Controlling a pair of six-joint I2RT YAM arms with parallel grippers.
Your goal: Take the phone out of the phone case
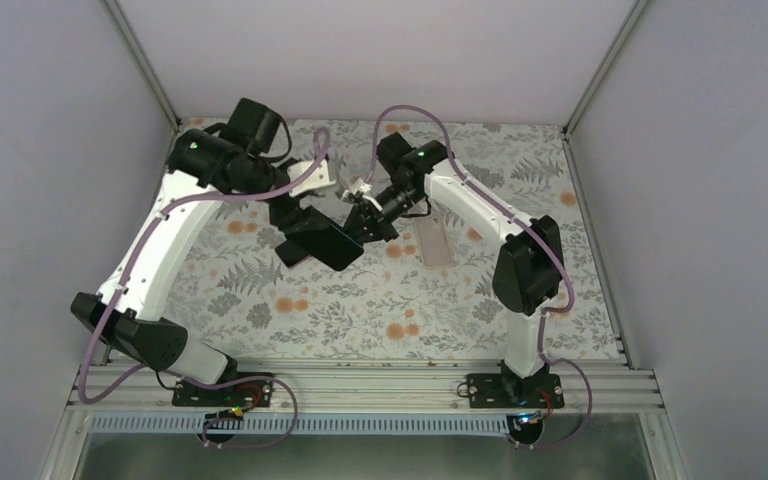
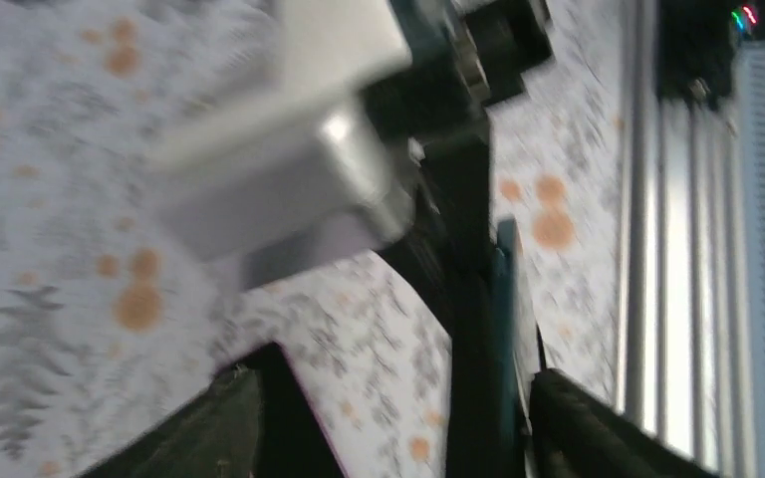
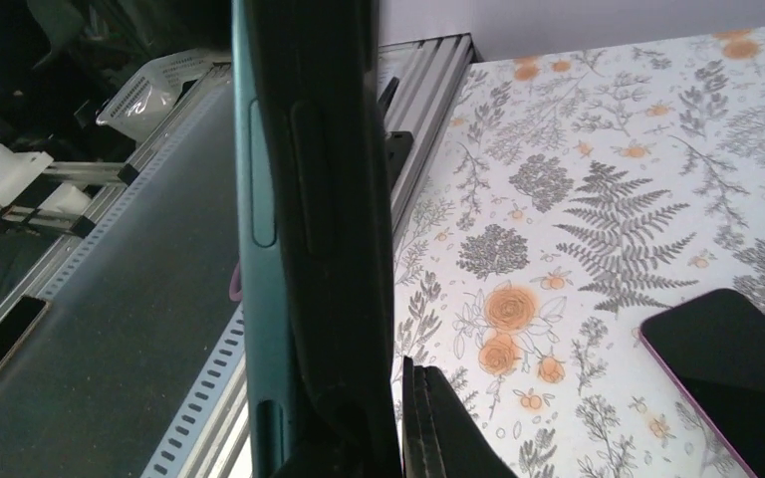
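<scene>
A teal-edged phone [image 3: 261, 249] sits in a black phone case [image 3: 334, 199], both held up on edge above the table. In the top view the case's flat black face [image 1: 332, 246] hangs between the two grippers. My right gripper [image 1: 368, 232] is shut on its right end; one of its fingers [image 3: 443, 423] lies close against the case in the right wrist view. At the case's left end, my left gripper [image 1: 298, 215] is open. Its blurred fingers [image 2: 224, 433] stand wide apart in the left wrist view, on either side of the case's near end.
A pink-edged phone [image 3: 732, 363] lies flat on the floral table, below and left of the held case. The pale tray-like thing [image 1: 434, 241] lies right of centre. Free table [image 1: 350, 315] stretches toward the front.
</scene>
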